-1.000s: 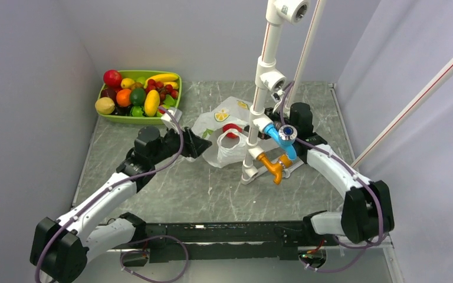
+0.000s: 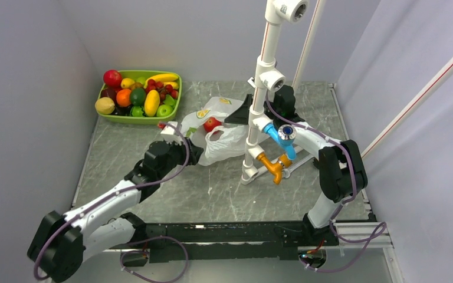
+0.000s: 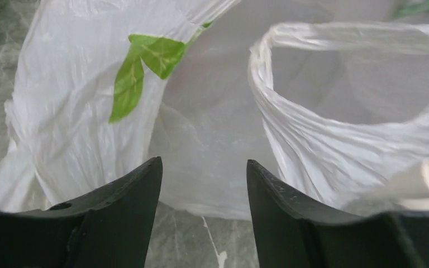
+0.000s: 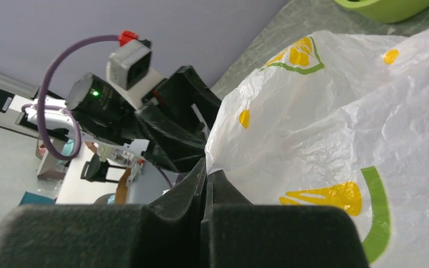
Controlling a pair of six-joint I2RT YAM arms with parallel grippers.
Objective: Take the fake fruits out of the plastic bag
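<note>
The white plastic bag (image 2: pixel 227 144), printed with yellow and green fruit, lies loosely open in the middle of the table. A red fruit (image 2: pixel 212 124) shows inside its mouth. At the bag's left side my left gripper (image 2: pixel 197 154) stands open; in the left wrist view its two fingers (image 3: pixel 137 195) are apart, with the bag's handle loop (image 3: pixel 313 120) and opening just ahead and nothing gripped. My right gripper is shut on the bag's edge, its tips meeting at the pinched plastic (image 4: pixel 229 151). From above, part of it is hidden behind the white pole.
A green basket (image 2: pixel 133 119) full of assorted fruit stands at the back left. The white pole (image 2: pixel 259 100) with blue and orange taps (image 2: pixel 274 168) rises at the right of the bag. The front table area is clear.
My right gripper has swung left and back to the bag's far edge. The red fruit has shifted left. The left gripper moved toward the front a little.
</note>
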